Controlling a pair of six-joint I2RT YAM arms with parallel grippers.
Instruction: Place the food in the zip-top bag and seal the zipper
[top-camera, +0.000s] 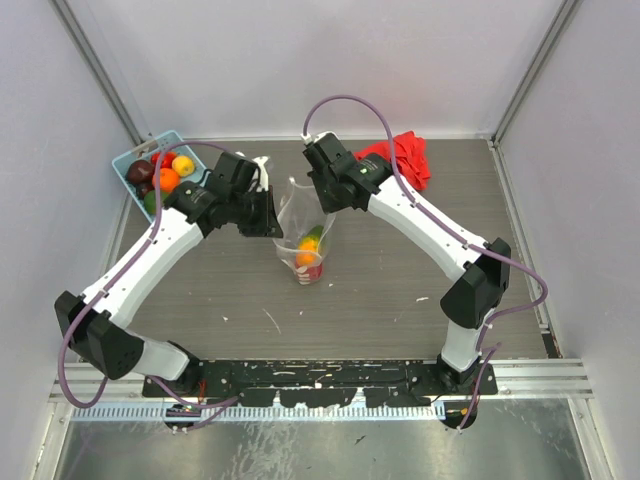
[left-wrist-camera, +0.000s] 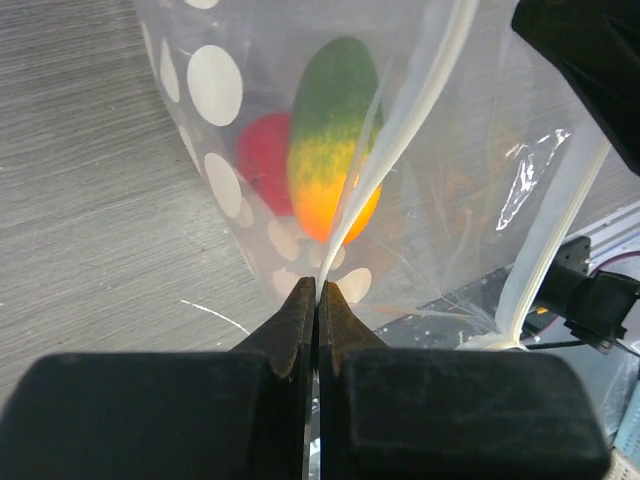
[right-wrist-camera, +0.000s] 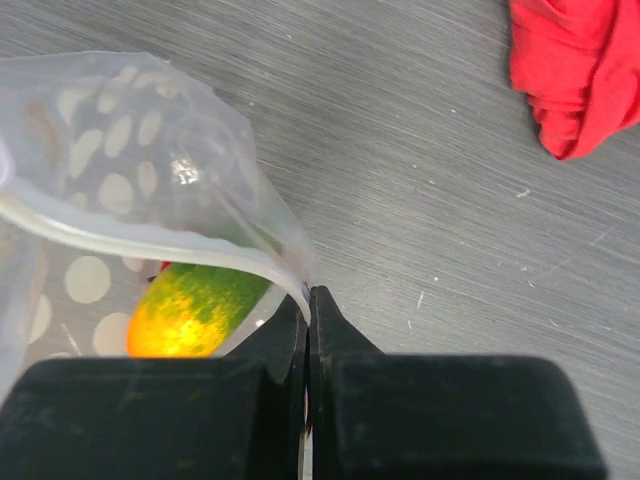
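Observation:
A clear zip bag (top-camera: 297, 215) with white dots hangs between my two grippers, its mouth spread open. Inside it lie a green-and-yellow mango (left-wrist-camera: 335, 135) and a red item (left-wrist-camera: 265, 160) partly behind it. My left gripper is shut on the bag's white rim, which runs up from between its fingertips. On the opposite side, my right gripper is shut on the other end of the rim. In the right wrist view, the mango (right-wrist-camera: 190, 310) shows through the bag mouth below the zipper edge.
A blue basket (top-camera: 122, 163) of fruit and vegetables stands at the back left. A red cloth (top-camera: 410, 160) lies crumpled at the back right. The table (top-camera: 390, 310) is clear in front of and right of the bag.

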